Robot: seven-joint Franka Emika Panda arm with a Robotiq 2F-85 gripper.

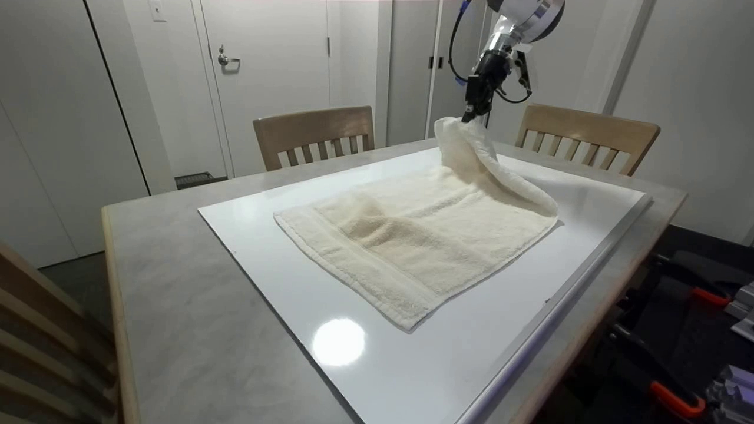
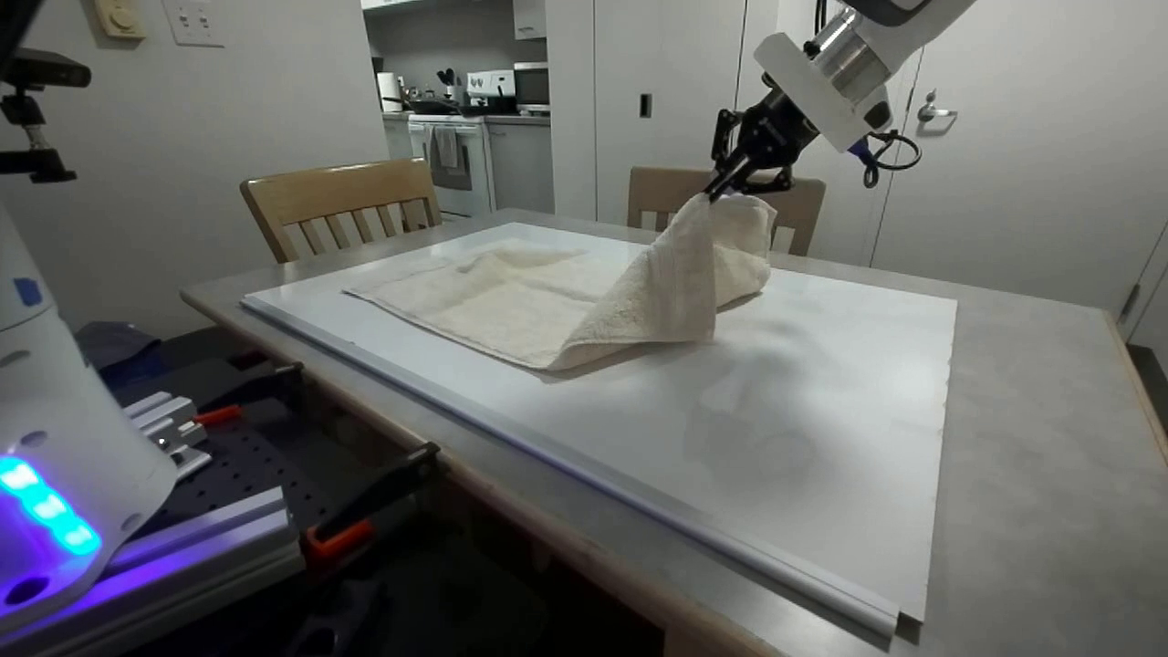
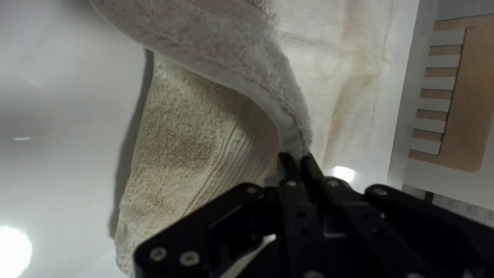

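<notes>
A cream towel (image 1: 452, 233) lies spread over the white board, its far end lifted and curling back over the flat part. My gripper (image 1: 466, 120) is shut on the edge of that raised end, above the board. In exterior view 2 the held part of the towel (image 2: 673, 274) hangs in a steep fold below the gripper (image 2: 712, 195). The wrist view shows the towel's edge (image 3: 294, 139) pinched between the fingertips of the gripper, with more towel lying beneath. A soft wrinkle stands up in the flat part.
The white board (image 1: 424, 374) covers much of the grey table (image 1: 177, 282), with a raised rail (image 2: 613, 493) along one long side. Wooden chairs (image 1: 314, 131) stand around the table. Bare board shows around the towel.
</notes>
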